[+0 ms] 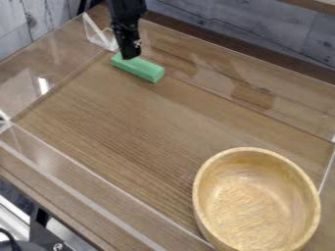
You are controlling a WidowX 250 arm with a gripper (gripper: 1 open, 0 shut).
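Observation:
A green block (137, 68) lies on the wooden table toward the back left. The dark gripper (125, 47) hangs from the top edge just behind and above it, its fingertips near the block's far-left end. Whether the fingers are open or shut is too small to tell.
A large round tan bowl (257, 199) fills the lower right of the table. The middle and left of the wooden surface are otherwise clear. A grey wall stands along the back right.

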